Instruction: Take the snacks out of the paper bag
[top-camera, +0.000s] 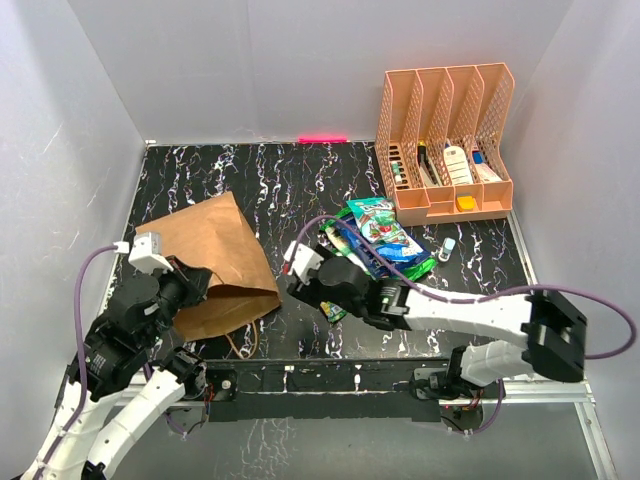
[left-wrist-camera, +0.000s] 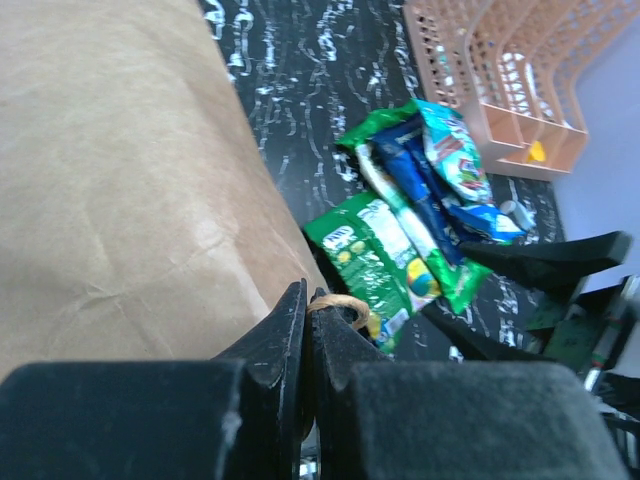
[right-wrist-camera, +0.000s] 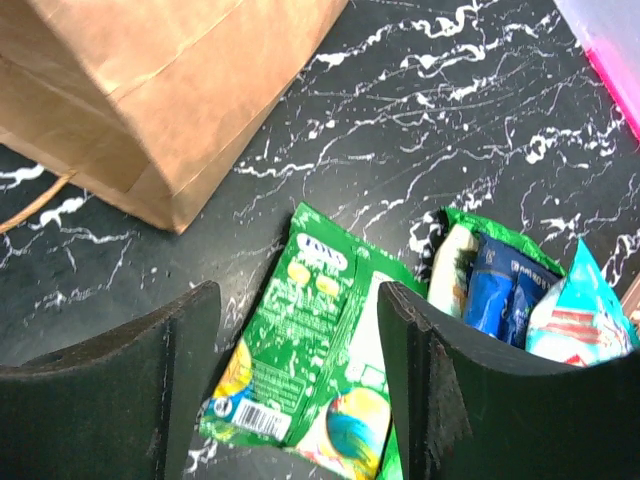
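The brown paper bag (top-camera: 215, 250) lies on its side at the left of the dark marbled table. My left gripper is shut on the bag's thin paper handle (left-wrist-camera: 338, 302) at its edge. My right gripper hangs open to the right of the bag, above a green snack packet (right-wrist-camera: 310, 330). More packets lie beside it: a blue one (right-wrist-camera: 497, 285), a green one (left-wrist-camera: 380, 125) and a teal one (top-camera: 372, 218), in a pile apart from the bag.
A peach organizer (top-camera: 442, 208) with stationery stands at the back right. A small white bottle (top-camera: 446, 249) lies right of the packets. The back middle of the table is clear, with a pink strip (top-camera: 320, 138) at its edge.
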